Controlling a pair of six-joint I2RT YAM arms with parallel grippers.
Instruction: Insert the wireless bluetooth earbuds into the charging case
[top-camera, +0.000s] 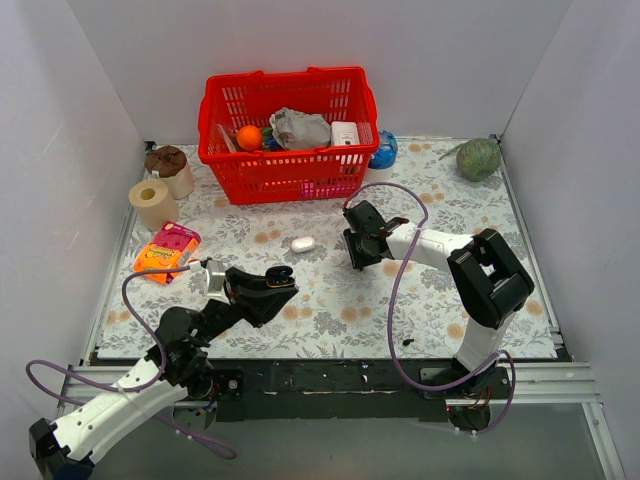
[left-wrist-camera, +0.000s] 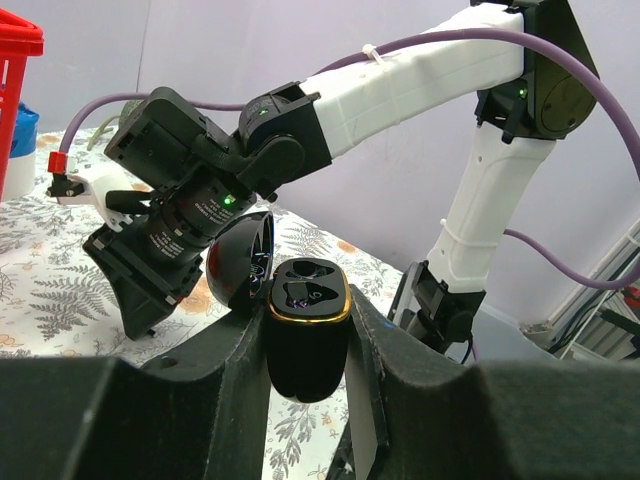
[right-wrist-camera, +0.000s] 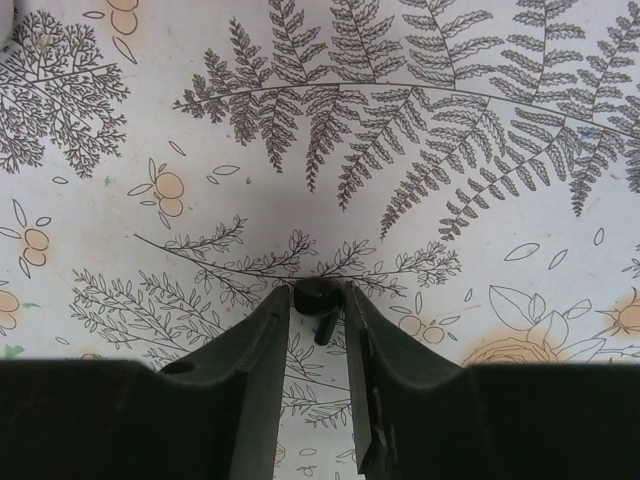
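Observation:
My left gripper (top-camera: 284, 290) is shut on the black charging case (left-wrist-camera: 308, 340), holding it up over the table's front left. The case's lid (left-wrist-camera: 240, 262) stands open, and its glossy inside has a gold-edged rim. Over the middle of the table, my right gripper (top-camera: 357, 266) points down with its fingers part open. In the right wrist view a black earbud (right-wrist-camera: 317, 297), stem toward the camera, shows between the fingertips; whether they touch it I cannot tell. Another small black piece (top-camera: 408, 342), likely an earbud, lies near the front edge.
A red basket (top-camera: 270, 172) stands at the back, with a white oval object (top-camera: 302, 244) in front of it. An orange snack bag (top-camera: 167, 252) and paper roll (top-camera: 153, 203) sit left, a green melon (top-camera: 478, 159) back right. Purple cables loop from both arms.

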